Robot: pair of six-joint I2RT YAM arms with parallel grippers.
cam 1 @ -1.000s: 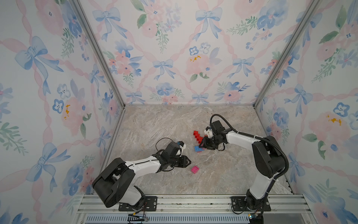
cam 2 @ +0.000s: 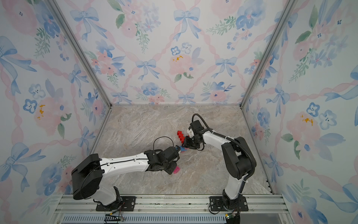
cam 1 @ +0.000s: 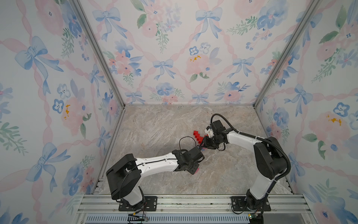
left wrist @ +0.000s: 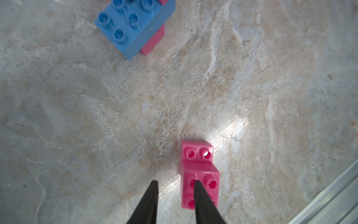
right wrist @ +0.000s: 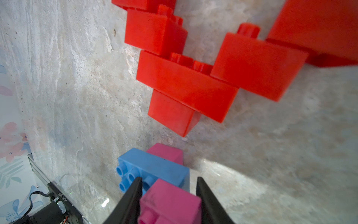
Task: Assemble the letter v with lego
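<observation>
In the right wrist view, red bricks (right wrist: 186, 87) form a stepped V standing on the table. Just below its point lies a blue brick (right wrist: 154, 164) with a pink brick (right wrist: 167, 152) under it. Another pink brick (right wrist: 169, 201) sits at the blue one's near end, between the fingers of my right gripper; whether they grip it is unclear. My left gripper is part open above a stepped pair of pink bricks (left wrist: 199, 168), one fingertip overlapping them in view. Nothing is seen held in it.
Bare marbled table lies between the pink pair and the blue brick (left wrist: 136, 22) in the left wrist view. A metal rail (left wrist: 335, 194) borders the near side. Both grippers are close together mid-table; the table's left and back areas are clear.
My left gripper has swung right and turned, from left of the pink pair to over it, now hiding most of it from above. The right arm has barely moved.
</observation>
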